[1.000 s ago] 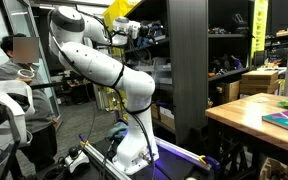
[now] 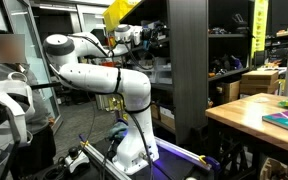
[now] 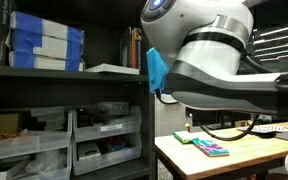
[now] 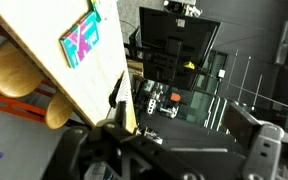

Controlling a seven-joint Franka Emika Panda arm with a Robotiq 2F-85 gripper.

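In the wrist view my gripper stands open, its dark fingers wide apart with nothing between them. Exterior view 1 has the white arm folded up and over, its hand end high in front of the dark shelving. A large white arm joint fills much of exterior view 2. On the wooden table lies a bright multicoloured flat item, well away from the gripper.
Clear bins sit in the shelving, with a blue-and-white box on top. Cardboard boxes stand behind the table. A person stands at the left. Round wooden stools are beside the table.
The arm's raised elbow has come down on the left side of exterior view 1, and the hand end sits slightly lower. The table and shelf contents look unchanged.
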